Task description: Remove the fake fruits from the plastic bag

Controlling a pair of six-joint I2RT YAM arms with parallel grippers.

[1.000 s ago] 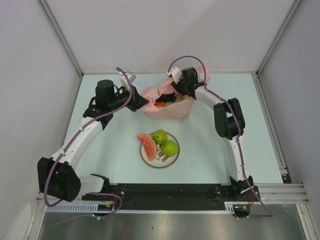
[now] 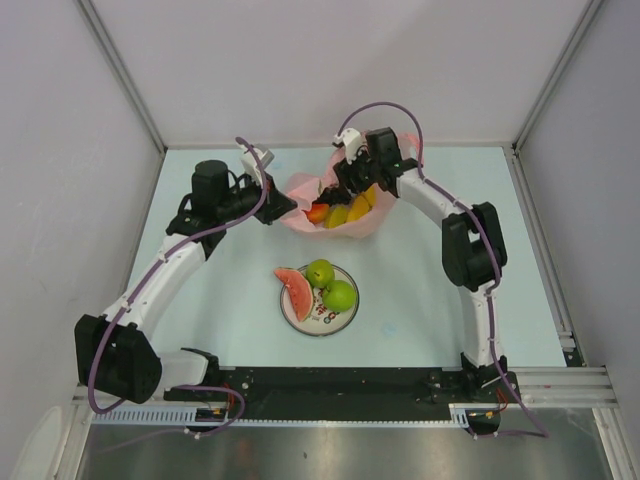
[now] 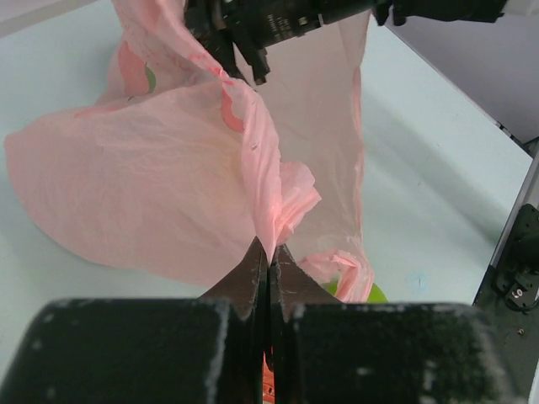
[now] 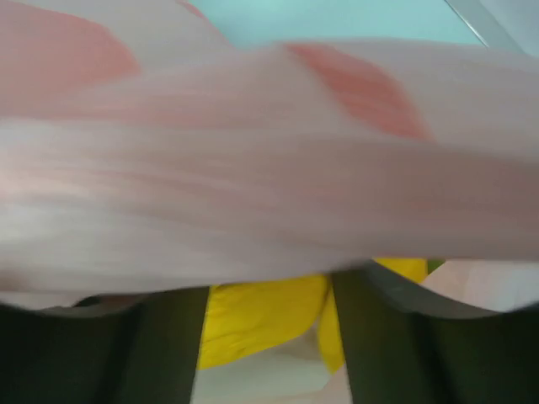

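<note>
A pink plastic bag (image 2: 355, 225) holds yellow fruits (image 2: 360, 207), an orange-red one (image 2: 318, 212) and dark fruit (image 2: 335, 195). My left gripper is shut on the gathered rim of the bag (image 3: 152, 168). My right gripper (image 2: 353, 175) is down inside the bag above the fruits; in the blurred right wrist view its fingers are apart, with yellow fruit (image 4: 257, 316) behind the gap and pink plastic across the view.
A plate (image 2: 330, 325) with a watermelon slice (image 2: 296, 293) and green apples (image 2: 338, 297) lies in front of the bag. The table is bare at the right and left sides.
The right arm moved up a little inside the bag, over the fruits. The left arm stays in place.
</note>
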